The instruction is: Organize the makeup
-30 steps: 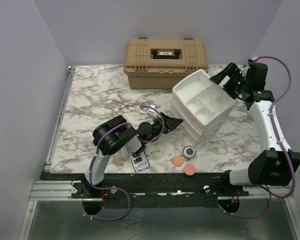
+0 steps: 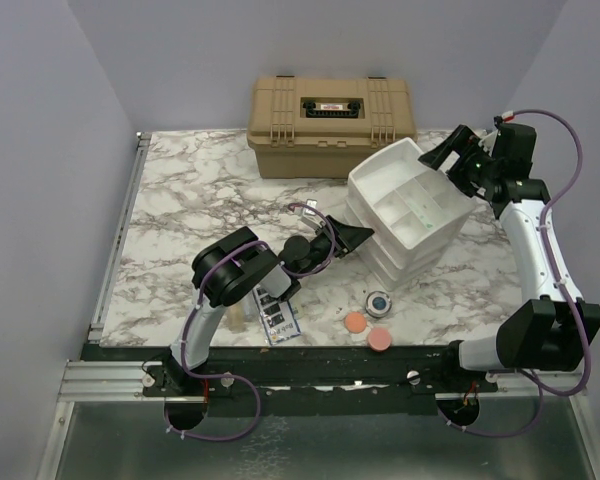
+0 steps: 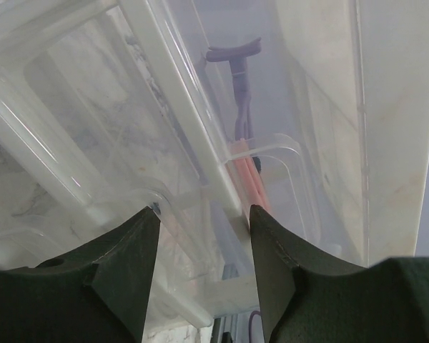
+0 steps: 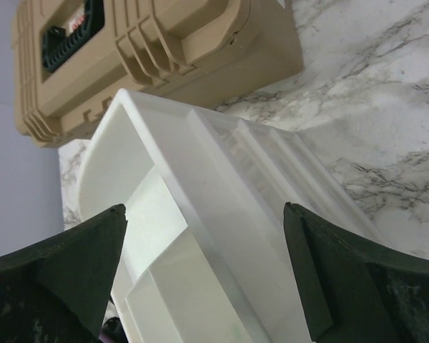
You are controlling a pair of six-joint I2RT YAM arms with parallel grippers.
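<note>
A white tiered organizer (image 2: 410, 225) stands at the right of the table. My left gripper (image 2: 355, 235) is at its left side; in the left wrist view its fingers (image 3: 286, 286) are part open at the clear drawer edges (image 3: 179, 121), one tip touching a rim, with pink items visible inside. My right gripper stands open over the organizer's top at its right end. Round compacts (image 2: 378, 304), orange (image 2: 355, 321) and pink (image 2: 379, 339) pots and a palette (image 2: 278, 321) lie at the front.
A tan toolbox (image 2: 330, 130) stands at the back, close behind the organizer. The left part of the marble table (image 2: 180, 190) is clear. A strip at the table's right, beside the organizer, is free.
My left gripper has edged right and slightly up toward the organizer's side. The organizer has shifted very slightly right. The right arm looks almost still.
</note>
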